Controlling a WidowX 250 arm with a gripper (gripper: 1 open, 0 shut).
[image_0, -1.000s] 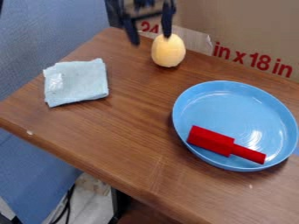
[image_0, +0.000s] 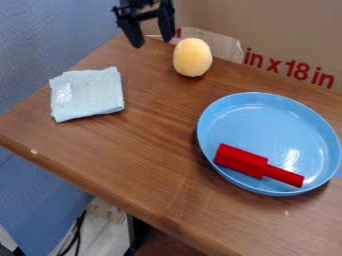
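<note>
My dark gripper hangs at the top centre, open, with its fingers apart. Just below and right of it sits a pale yellow rounded object. A folded light cloth lies at the left of the wooden table. A blue plate at the right holds a red cylindrical object with a narrower handle, like a toy rolling pin.
The wooden table is bare across the middle and front. A cardboard box with red print stands behind at the right. The table's left edge borders a blue surface.
The gripper has moved slightly left. The objects on the table look unmoved.
</note>
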